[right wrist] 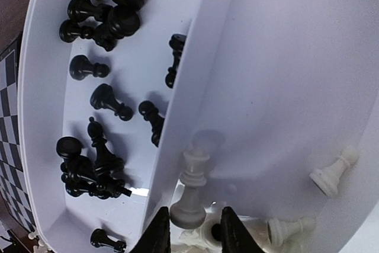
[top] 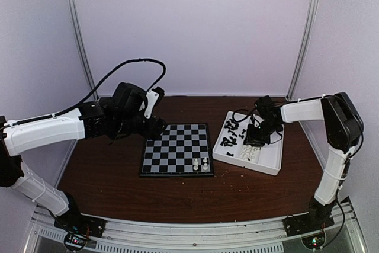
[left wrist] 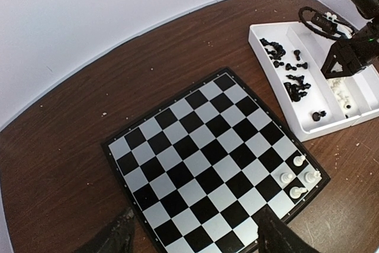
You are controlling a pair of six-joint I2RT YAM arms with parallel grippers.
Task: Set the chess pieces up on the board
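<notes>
The chequered board (top: 176, 150) lies mid-table, with several white pieces (left wrist: 312, 176) upright at its right front corner. Over the board's left back part, my left gripper is open and empty. Inside the right part of the white tray (top: 274, 163), my right gripper is low, its fingers partly apart. A white piece (right wrist: 192, 176) lies against the divider, its wide base near the left fingertip; a gap shows on its other side. More white pieces (right wrist: 290, 229) lie jumbled by and beneath the fingers, partly hidden.
Loose black pieces (right wrist: 106, 99) lie in the tray's left compartment, across a raised divider (right wrist: 192, 75). A lone white piece (right wrist: 333, 173) rests near the right wall. Bare table (top: 176, 197) stretches in front of the board.
</notes>
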